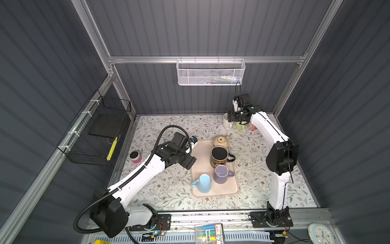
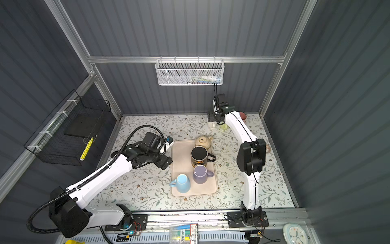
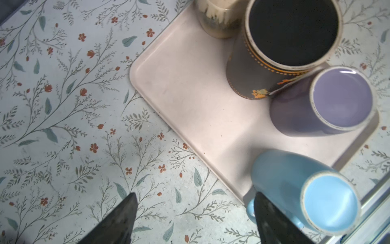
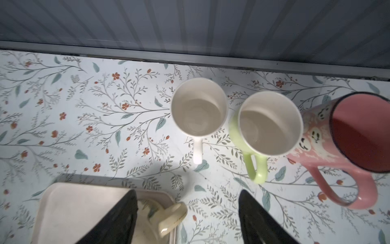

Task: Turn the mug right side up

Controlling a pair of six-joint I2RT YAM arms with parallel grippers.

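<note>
The white mug [image 4: 197,116] stands upright near the back wall, its open mouth and inside visible in the right wrist view and its handle turned toward the gripper. My right gripper is open above and in front of it, clear of the handle, with nothing between its fingers. From the top left view, the right gripper partly covers the white mug [image 1: 226,121]. My left gripper hangs open beside the tray's left edge, empty. One of its fingers [image 3: 280,221] overlaps the light blue mug's handle in view; touching or not, I cannot tell.
Right of the white mug stand a green mug [image 4: 268,124] and a pink mug [image 4: 361,130]. The pink tray [image 3: 191,89] carries a beige piece [image 1: 221,141], a black mug [image 3: 270,69], a purple mug [image 3: 296,107] and a light blue mug [image 3: 280,179]. Table left of the tray is mostly free.
</note>
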